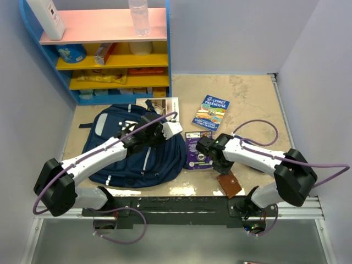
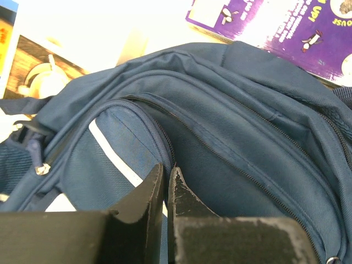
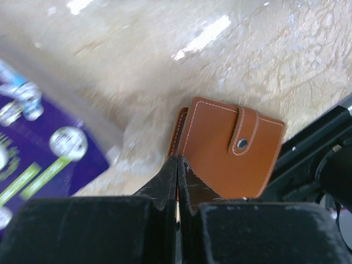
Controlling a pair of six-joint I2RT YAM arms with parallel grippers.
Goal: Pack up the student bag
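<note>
The navy backpack [image 1: 144,165] lies on the table at left. My left gripper is shut on the piped, zip-lined edge of the bag's fabric [image 2: 137,115]. Low on the right, a brown wallet [image 3: 234,146] with a snap strap lies near the table's front edge. My right gripper is shut with its fingertips at the wallet's edge; nothing clearly shows between them, and I cannot tell whether a thin cover is pinched. A purple book [image 1: 196,151] lies between bag and right arm, with the blue Treehouse book [image 1: 210,112] behind it.
Behind the bag stands a blue shelf unit [image 1: 169,55] with yellow shelves, holding bottles and packages. A pale printed sheet or book [image 1: 171,104] lies partly under the bag. The table's back right [image 1: 253,96] is clear; walls close in both sides.
</note>
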